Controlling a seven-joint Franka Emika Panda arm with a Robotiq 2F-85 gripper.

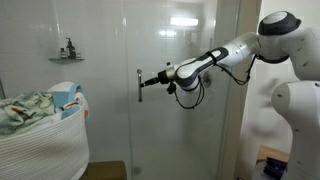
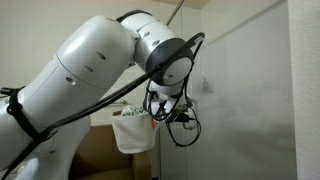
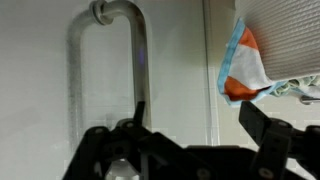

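A vertical metal handle (image 3: 140,62) is fixed to a glass door (image 1: 160,130). The handle (image 1: 140,84) also appears in exterior view 1, where my gripper (image 1: 147,83) reaches to it from the right. In the wrist view my gripper is open, its dark fingers (image 3: 262,128) wide apart. The handle's lower end runs down near the left finger, inside the opening; whether they touch I cannot tell. Exterior view 2 shows the arm from behind, with the fingertips hard to make out.
A white basket (image 1: 45,148) heaped with cloths (image 1: 25,110) stands at the left, its towel (image 3: 242,65) also showing in the wrist view. A small shelf with bottles (image 1: 68,50) hangs on the wall. Below the handle, the door's front is clear.
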